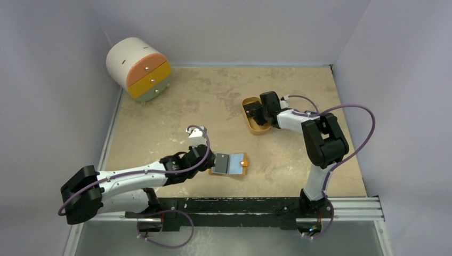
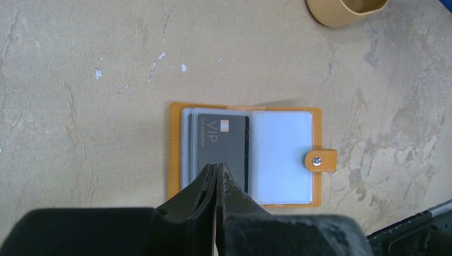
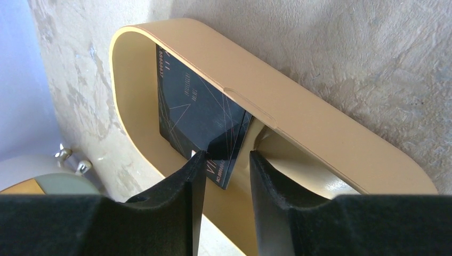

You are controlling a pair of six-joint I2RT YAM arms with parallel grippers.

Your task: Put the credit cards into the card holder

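Note:
An orange-edged card holder (image 2: 315,128) lies open on the table, and a black VIP card (image 2: 223,149) shows behind its left clear sleeve; the right sleeve looks pale and empty. My left gripper is shut over the holder's lower left part, nothing showing between its fingers. In the right wrist view a dark card (image 3: 197,101) leans inside a tan oblong tray (image 3: 320,120). My right gripper is part open at the tray; its left fingertip overlaps the card's lower edge, and whether they touch I cannot tell. No card is gripped between its fingers.
A round-fronted chest with coloured drawers (image 1: 141,72) stands at the back left. Under the right arm, a blue object (image 1: 312,112) is partly hidden. The table's middle (image 1: 197,101) is clear.

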